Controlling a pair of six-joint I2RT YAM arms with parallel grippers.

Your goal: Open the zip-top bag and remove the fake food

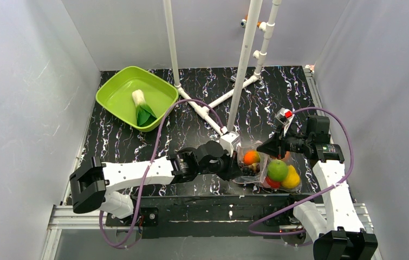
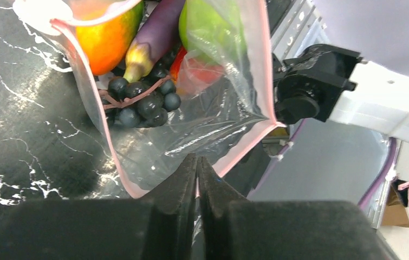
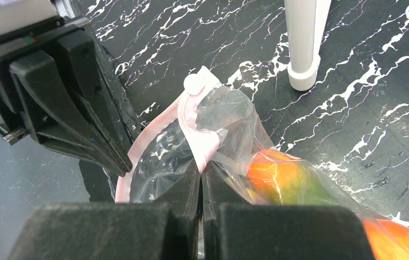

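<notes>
The clear zip bag (image 2: 213, 127) has a pink zip edge, and its mouth gapes toward the left wrist view. Inside are black grapes (image 2: 148, 105), an eggplant (image 2: 156, 35), an orange-green fruit (image 2: 104, 40), a green fruit (image 2: 213, 27) and a red one, partly hidden. In the right wrist view my right gripper is shut on the pink bag edge (image 3: 205, 143). My left gripper is at the mouth's near edge, only a narrow gap between its fingertips; nothing shows held there.
A green bin (image 1: 118, 108) with a leek (image 1: 143, 108) in it stands at back left. White pipes (image 1: 205, 112) rise behind the bag. Dark marbled table (image 1: 121, 149) lies clear between bin and left arm.
</notes>
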